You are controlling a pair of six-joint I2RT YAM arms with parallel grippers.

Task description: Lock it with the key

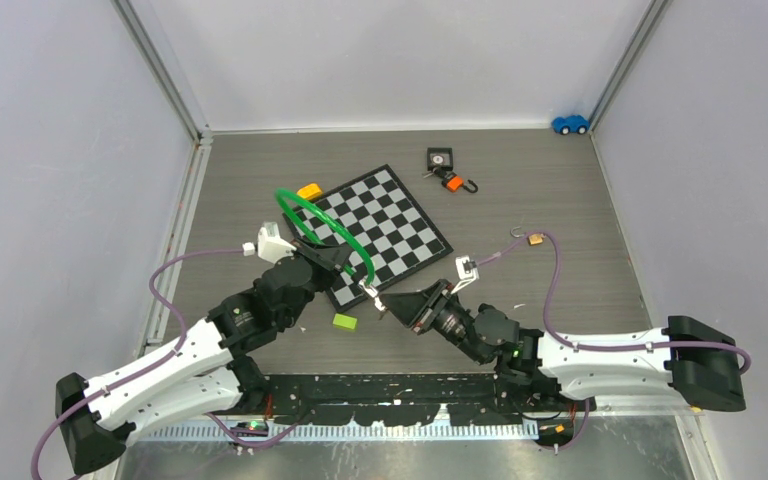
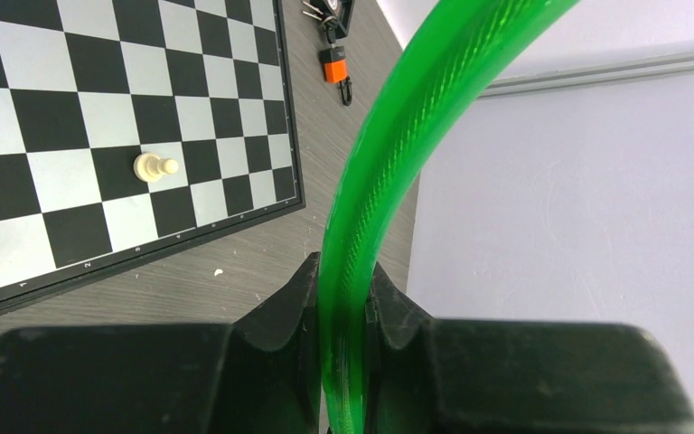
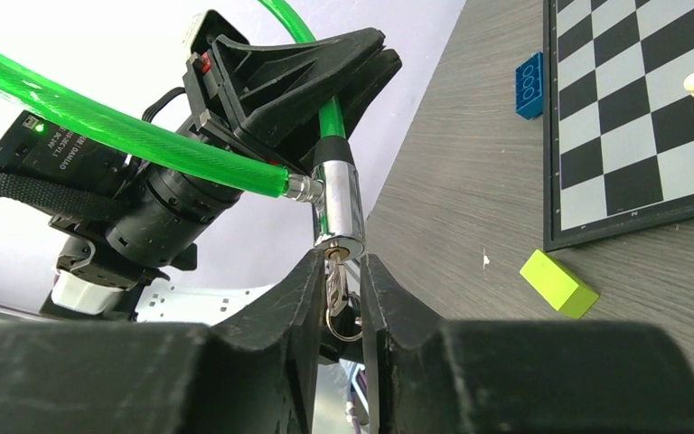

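My left gripper (image 1: 342,258) is shut on the green cable lock (image 2: 379,163), a curved tube with a chrome lock body (image 3: 336,208). My right gripper is at the lower end of that body, its fingertips close around a small silver key with a ring (image 3: 336,291) that sits in the keyhole. Whether the fingers grip the key is hard to tell.
The chessboard (image 1: 390,200) with a pale pawn (image 2: 152,167) lies behind the grippers. A yellow-green block (image 3: 558,282) and blue block (image 3: 529,86) lie nearby. A padlock (image 1: 534,239), black-orange items (image 1: 454,182) and toy car (image 1: 570,124) are farther right and back.
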